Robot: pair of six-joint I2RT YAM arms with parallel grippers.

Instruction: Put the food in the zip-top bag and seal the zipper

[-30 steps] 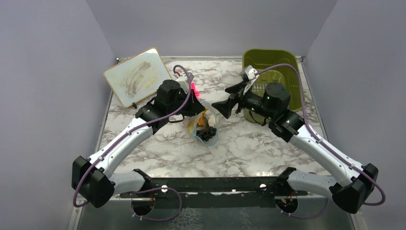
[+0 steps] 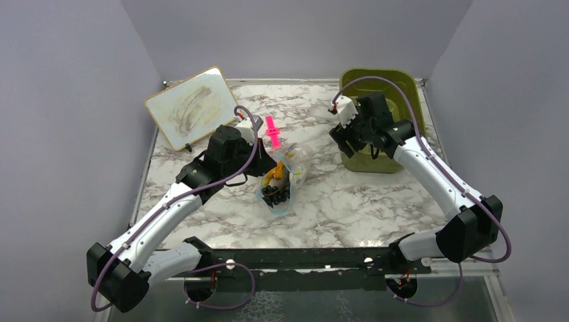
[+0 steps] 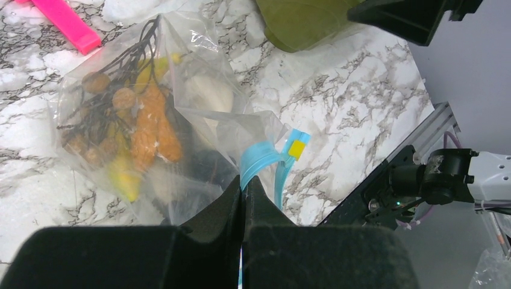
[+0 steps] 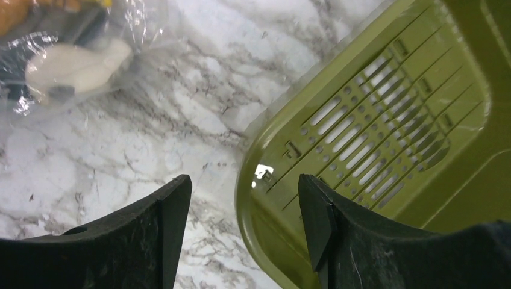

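A clear zip top bag [image 3: 211,135] with food in it hangs from my left gripper, which is shut on its blue zipper edge [image 3: 259,159]. In the left wrist view the zipper strip bends out of the fingertips, and a yellow slider [image 3: 296,149] sits near its end. Inside the bag lie orange food pieces [image 2: 277,172], dark grape-like food [image 2: 276,194] and a pale piece [image 4: 78,67]. The bag's mouth gapes in the top view. Over the basket's near left edge, my right gripper stands open with nothing between its fingers, apart from the bag.
An olive basket [image 2: 355,163] with a slotted floor stands at the right, empty where visible. Behind the bag lies a pink strip [image 2: 272,132]. A whiteboard [image 2: 190,107] leans at the back left. Marble table [image 2: 349,211] is clear at the front right.
My right gripper has moved away from the bag, back and right toward the basket. The left gripper has shifted left and slightly forward, carrying the bag along.
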